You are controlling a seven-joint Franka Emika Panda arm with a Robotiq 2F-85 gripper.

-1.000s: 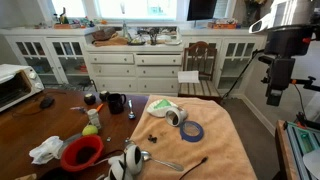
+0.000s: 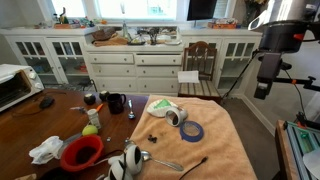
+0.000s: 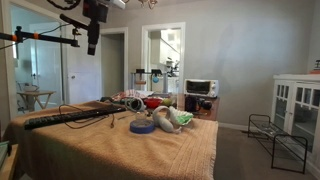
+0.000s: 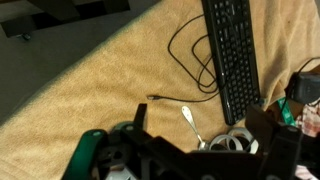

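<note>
My gripper [image 2: 264, 88] hangs at the right in the first exterior view, raised beside the table's edge. Looking down in the wrist view, I see its dark fingers [image 4: 88, 152] spread apart, with nothing held between them. Beneath lies a tan cloth [image 4: 90, 90] with a silver spoon [image 4: 190, 117], a black keyboard [image 4: 233, 55] and a thin black cable [image 4: 182, 62]. A blue tape ring [image 2: 190, 131] lies flat on the cloth beside a tipped white cup [image 2: 176, 116]. Close behind them is a green-and-white bag [image 2: 160, 106].
Left of the cloth are a red bowl [image 2: 82, 152], a green fruit [image 2: 90, 130], a black mug [image 2: 117, 103] and a black-and-white object [image 2: 125, 164]. A toaster oven [image 2: 14, 86] stands at far left. The cloth's right part looks mostly clear.
In the first exterior view, my gripper has shifted slightly up and left. The things on the table look unmoved.
</note>
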